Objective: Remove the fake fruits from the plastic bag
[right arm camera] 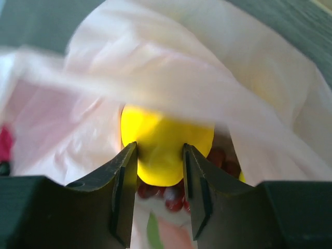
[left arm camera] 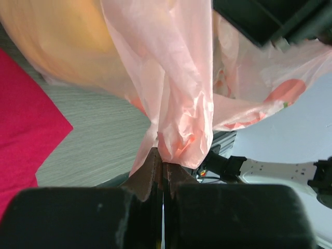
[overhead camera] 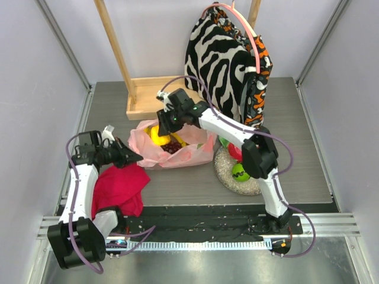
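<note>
The pink plastic bag (overhead camera: 189, 157) lies open mid-table with yellow fruit (overhead camera: 159, 137) and dark red grapes (overhead camera: 170, 146) inside. My left gripper is shut at the bag's left corner, on a crumpled fold of pink plastic. My right gripper reaches into the bag with its fingers apart on either side of the large yellow fruit (right arm camera: 155, 166), which appears to sit between the fingertips; smaller red grapes (right arm camera: 173, 202) lie beneath it, and part of the bag's film overhangs it.
A round plate (overhead camera: 228, 177) with green and red fruits sits at the right. A red cloth (overhead camera: 118, 189) lies at front left, a wooden tray (overhead camera: 142, 106) and zebra-print fabric (overhead camera: 213, 59) stand behind. The table's far right is bare.
</note>
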